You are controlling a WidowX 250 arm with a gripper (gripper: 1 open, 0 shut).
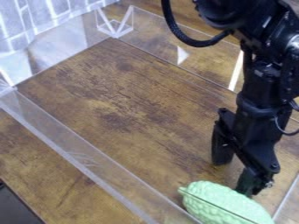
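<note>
My black gripper (233, 173) hangs low over the wooden floor of the clear-walled enclosure at the right, its two fingers apart. Just below it, at the bottom edge of the view, lies a pale green bumpy oblong object (222, 205) with a dark line along it, partly cut off by the frame. The nearer fingertip is close to its upper right end; whether they touch I cannot tell.
Clear plastic walls (82, 157) border the wooden floor (117, 105) at left, back and right. The middle and left of the floor are bare. A light patterned cloth (35, 26) is at the back left.
</note>
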